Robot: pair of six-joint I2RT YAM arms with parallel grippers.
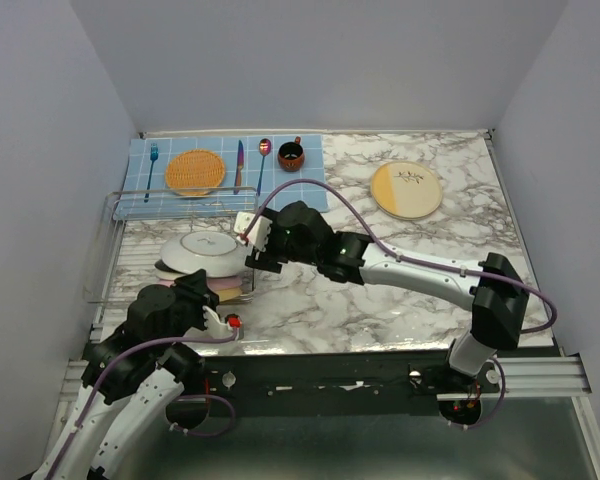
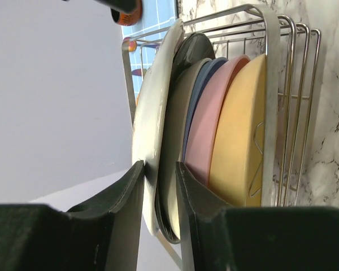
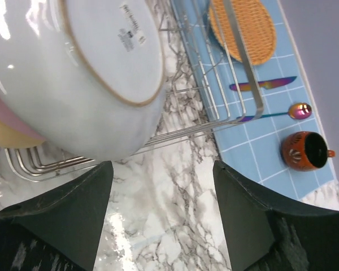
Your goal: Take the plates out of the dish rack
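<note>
A white plate (image 1: 206,252) leans at the back of the stack in the wire dish rack (image 1: 108,245), its pale underside tilted toward the top camera. In the left wrist view, the fingers of my left gripper stand apart around the near edge of the white plate (image 2: 154,107); whether both touch it, I cannot tell. Dark, blue, pink (image 2: 212,121) and yellow (image 2: 237,135) dishes stand close beside it. My right gripper is open beside the rack, nothing between its fingers, with the white plate (image 3: 113,51) just ahead and to the left.
A cream-and-yellow plate (image 1: 406,190) lies flat on the marble counter at the right. On the blue mat (image 1: 210,155) behind the rack are a woven orange disc (image 1: 194,172), cutlery and a brown mug (image 1: 291,155). The counter's middle is clear.
</note>
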